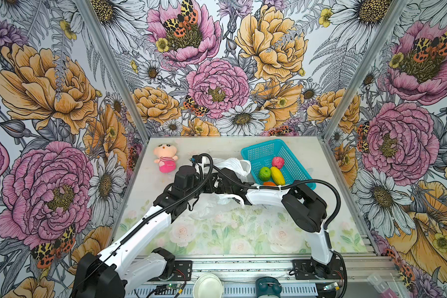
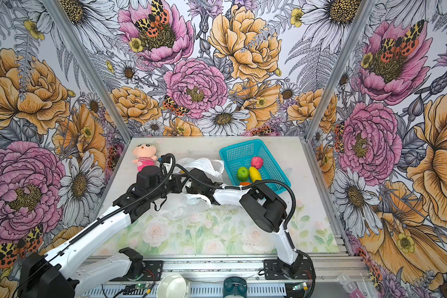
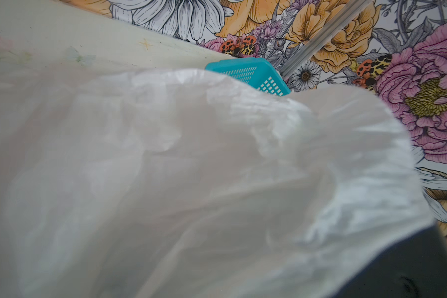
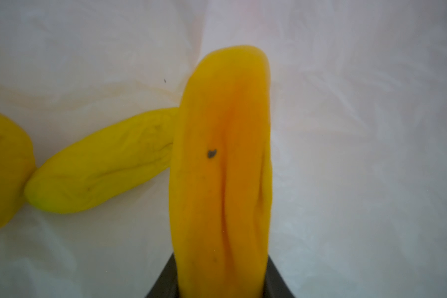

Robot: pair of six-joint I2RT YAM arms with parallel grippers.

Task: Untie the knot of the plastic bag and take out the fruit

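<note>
The white plastic bag (image 1: 206,208) lies around both grippers at the middle of the table, with a loose white part (image 2: 203,166) spreading behind them. Inside it, a long yellow-orange fruit (image 4: 221,164) is clamped by my right gripper, which is shut on it. Two more yellow fruits show there: a slim one (image 4: 101,161) behind the held fruit and a rounder one (image 4: 5,168) at the left edge. My left gripper (image 1: 213,185) is shut beside the right one at the bag; raised plastic (image 3: 193,188) fills its wrist view and hides its fingers.
A blue basket (image 1: 295,161) at the back right holds a green fruit (image 1: 264,173), a yellow one (image 1: 277,175), a red one (image 1: 278,162) and an orange one partly under the arm. A pink doll (image 1: 166,160) stands back left. The table's front is free.
</note>
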